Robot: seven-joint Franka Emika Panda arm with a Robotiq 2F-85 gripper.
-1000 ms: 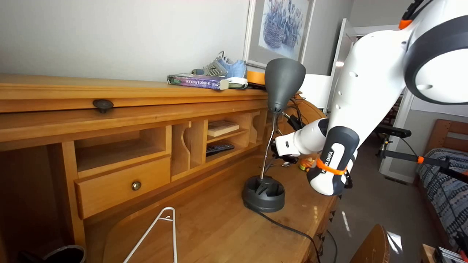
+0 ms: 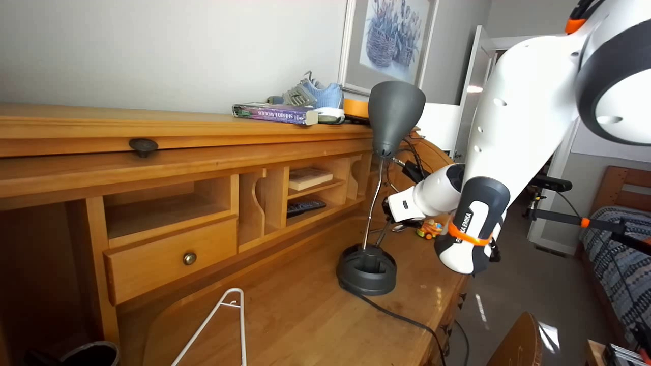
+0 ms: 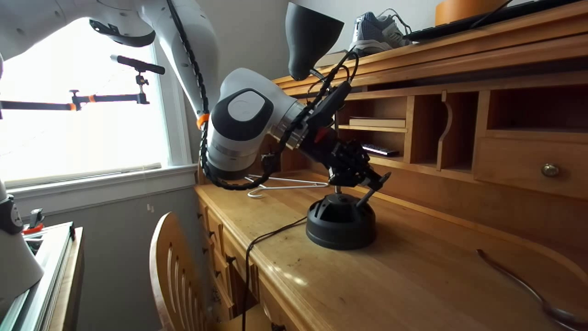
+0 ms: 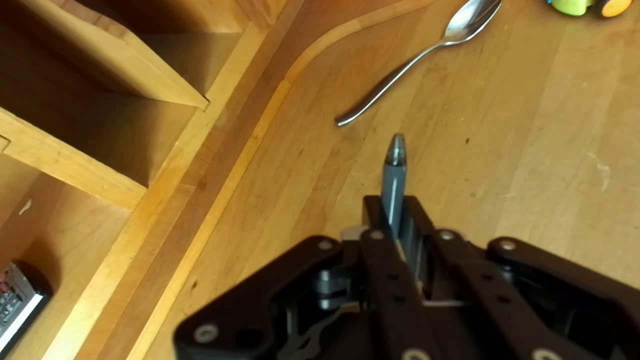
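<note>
My gripper is shut on a grey pen (image 4: 393, 186), whose metallic tip points out past the fingertips in the wrist view. In exterior view 2, the gripper (image 3: 381, 182) is over the black lamp base (image 3: 340, 234), and the pen (image 3: 364, 197) slants down to the base's open top. Whether the pen's lower end is inside a compartment or just above it, I cannot tell. From exterior view 1, the lamp stem and dark shade (image 2: 396, 113) stand beside my hand, and the base (image 2: 366, 277) rests on the wooden desk.
A spoon (image 4: 414, 60) and a toy vehicle (image 2: 430, 229) lie on the desk beyond the lamp. A white hanger (image 2: 239, 311) is nearer the camera in exterior view 1. Cubbyholes hold a remote (image 2: 305, 207) and a book (image 2: 309, 177). The lamp's cord (image 2: 396, 314) runs over the desk edge.
In exterior view 1 my arm and hand have shifted slightly to the right, away from the lamp stem. The lamp's shade has not visibly moved, but the base's compartmented top has turned.
</note>
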